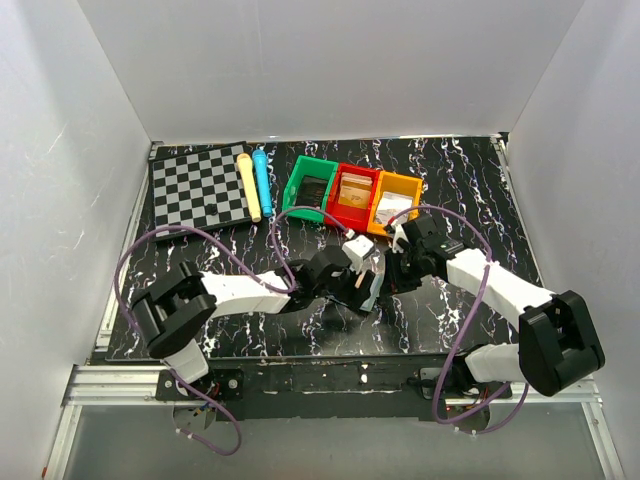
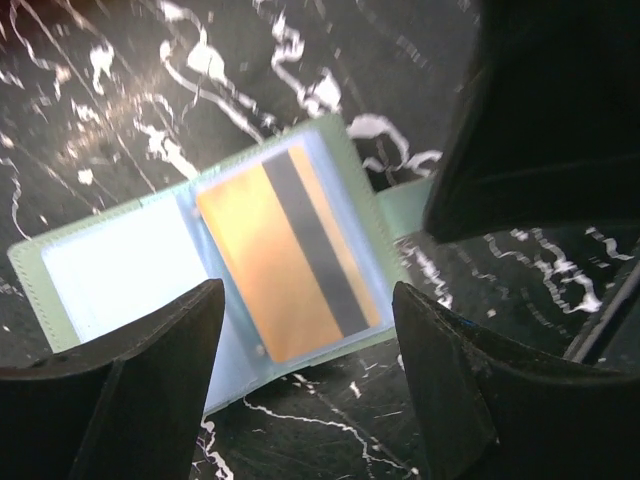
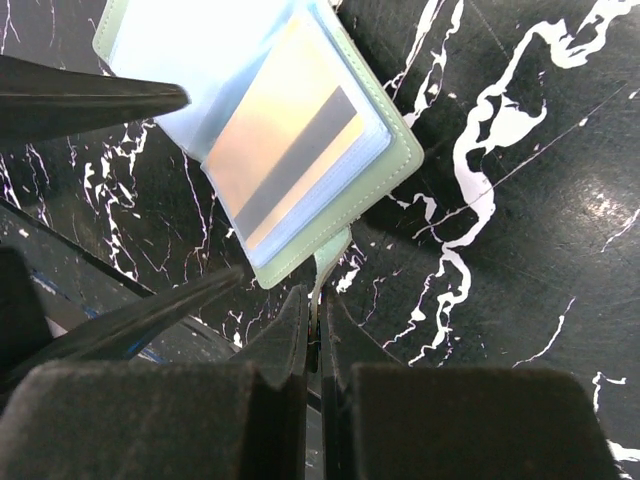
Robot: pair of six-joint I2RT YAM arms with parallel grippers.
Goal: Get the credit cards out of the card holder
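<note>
The open card holder, pale green with bluish sleeves (image 2: pixel 120 270) (image 3: pixel 190 50), holds a tan card with a dark stripe (image 2: pixel 275 260) (image 3: pixel 275 150). My right gripper is shut on the holder's thin strap. My left gripper hovers over the holder with its fingers apart and nothing between them; its dark fingers also reach into the left of the right wrist view. In the top view both grippers meet at the centre, largely covering the holder (image 1: pixel 372 290).
Green (image 1: pixel 310 183), red (image 1: pixel 352 215) and orange (image 1: pixel 398 185) bins stand behind the grippers. A chessboard (image 1: pixel 195 190) with two rolls lies at the back left. Dark marble surface is clear at the right.
</note>
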